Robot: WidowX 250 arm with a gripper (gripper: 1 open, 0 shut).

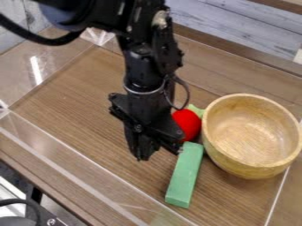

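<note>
The black robot arm reaches down from the top left, its gripper (143, 141) low over the middle of the wooden table, beside a red round object (185, 124) that is partly hidden behind it. Whether the gripper's fingers are open or shut is hard to make out. A flat green bar (184, 177) lies to the right of and in front of the gripper.
A large tan bowl (249, 153) sits at the right, next to the red object. A small green piece shows behind the red object. The table's left part is clear. A pale plank surface runs along the back right, and cables show at the lower left.
</note>
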